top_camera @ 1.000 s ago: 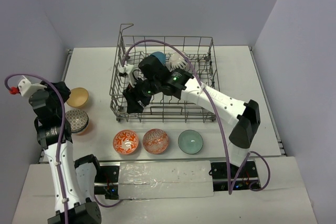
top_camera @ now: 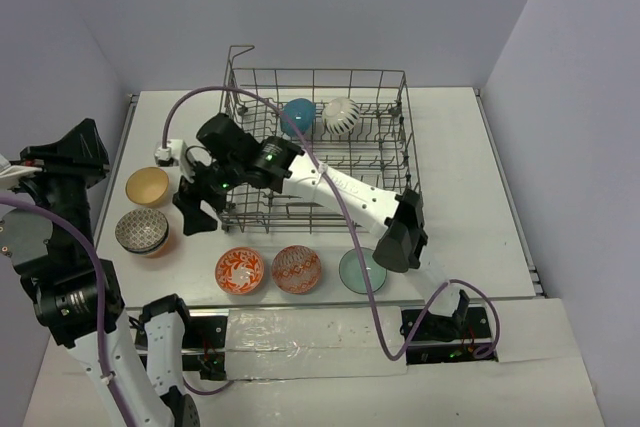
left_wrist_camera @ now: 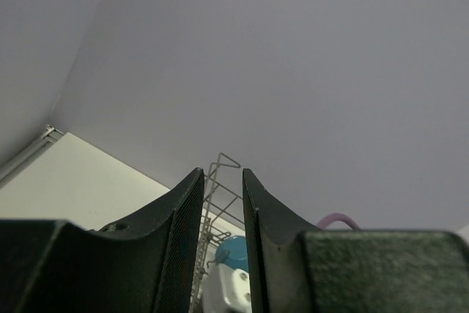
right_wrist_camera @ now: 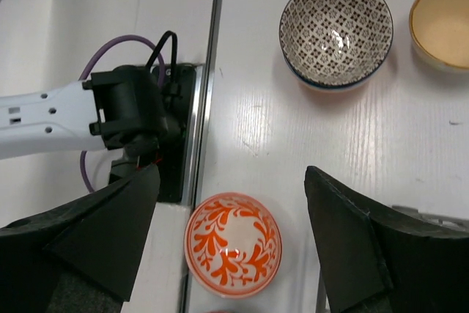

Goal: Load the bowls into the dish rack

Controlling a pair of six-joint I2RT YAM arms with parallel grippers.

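Observation:
Blue (top_camera: 297,116) and white ribbed (top_camera: 341,115) bowls stand in the back of the wire dish rack (top_camera: 345,72). On the counter's left lie a yellow bowl (top_camera: 147,186) and a black-and-white patterned bowl (right_wrist_camera: 336,31). An orange floral bowl (right_wrist_camera: 232,245), a red patterned bowl (top_camera: 297,269) and a green bowl (top_camera: 363,271) line the front. My right gripper is open and empty, near the rack's front-left corner, right of the patterned bowl. At the far left, my left gripper is raised, open, with nothing held between its fingers.
The right arm (top_camera: 345,193) crosses over the rack, its purple cable (top_camera: 345,209) looping above. Grey walls (top_camera: 75,57) bound the left, back and right. Bare counter (top_camera: 470,187) lies right of the rack.
My right gripper has moved left, from over the rack's front-left part to beyond its corner. The left gripper has drawn back leftward, away from the yellow and patterned bowls. The bowls have not moved.

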